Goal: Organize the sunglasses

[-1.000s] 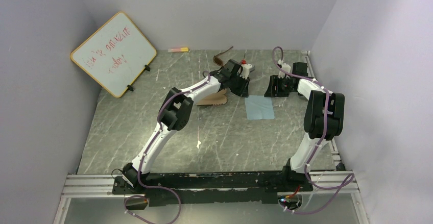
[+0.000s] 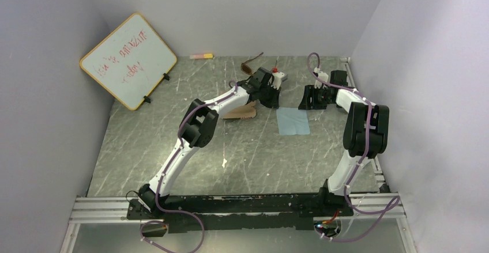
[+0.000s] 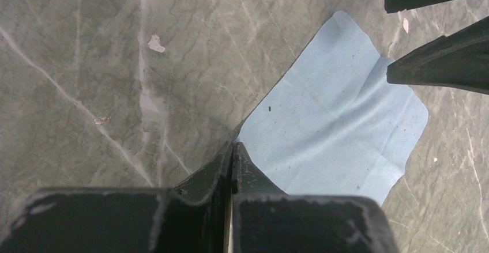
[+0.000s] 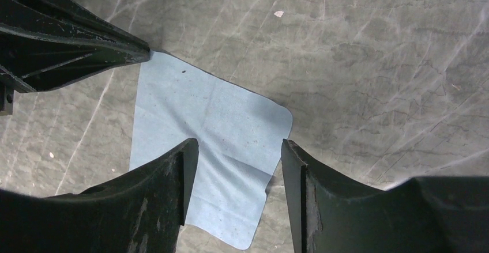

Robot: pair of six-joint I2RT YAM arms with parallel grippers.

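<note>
A pale blue cloth (image 2: pixel 293 123) (image 3: pixel 328 120) (image 4: pixel 213 126) lies spread on the grey table, slightly creased. My left gripper (image 2: pixel 277 105) is shut at one corner of the cloth, pinching its edge. My right gripper (image 2: pixel 307 104) stands open just above the cloth at its right, with nothing seen between its fingers. Brown sunglasses (image 2: pixel 247 67) lie at the back of the table, beyond my left gripper.
A cardboard piece (image 2: pixel 241 114) lies under the left arm. A small item with red on it (image 2: pixel 275 70) and a yellow-pink marker (image 2: pixel 201 56) are at the back. A whiteboard (image 2: pixel 128 60) stands at back left. The front of the table is clear.
Both arms and the cloth look almost still; my left gripper's tip has shifted very slightly at the cloth's corner, if at all.
</note>
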